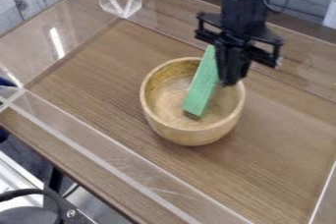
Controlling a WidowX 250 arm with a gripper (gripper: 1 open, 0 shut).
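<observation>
A wooden bowl (171,120) stands near the middle of the table. A long green object (201,87) lies tilted inside it, its upper end toward the back right. Over the bowl's back right side is my dark gripper (231,57), blurred, just right of the green object's upper end. I cannot make out whether anything is between its fingers.
A small clear V-shaped stand (120,1) sits at the back left. The wooden table (92,71) is clear to the left and front of the bowl. Dark cables lie at the lower left beside the table's edge.
</observation>
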